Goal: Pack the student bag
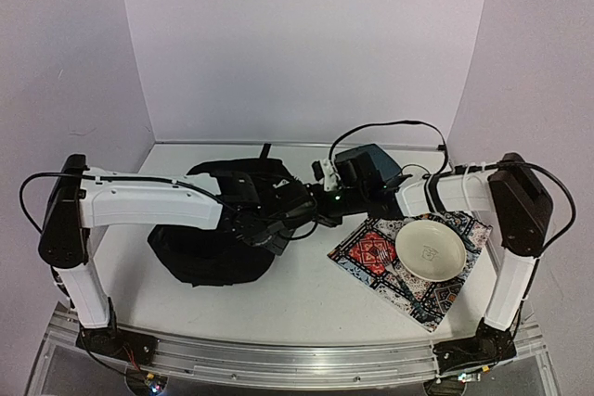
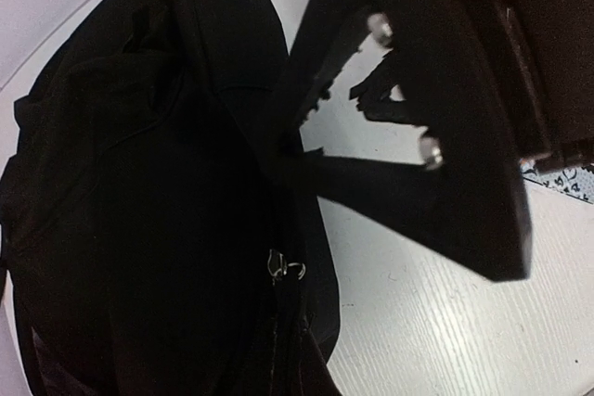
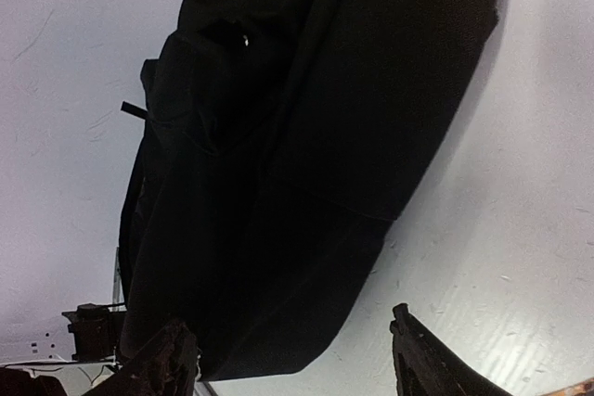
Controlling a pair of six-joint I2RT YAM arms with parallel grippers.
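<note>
The black bag [image 1: 209, 252] lies on the left half of the table. In the left wrist view its zipper pull [image 2: 286, 266] shows near the right edge. My left gripper is shut, its fingertips against that edge; whether fabric is pinched between them is hidden, black on black. My right gripper stands open at the bag's right side, fingers wide apart, with the bag's end [image 3: 306, 312] ahead of them and nothing held. From above, both hands almost meet beside the bag, and the left arm covers much of it.
At right, a cream plate [image 1: 431, 250] and a fork [image 1: 388, 261] lie on a patterned cloth [image 1: 357, 257]. Behind the right arm sits a dark blue-grey item [image 1: 376, 157], partly hidden. The front middle of the table is clear.
</note>
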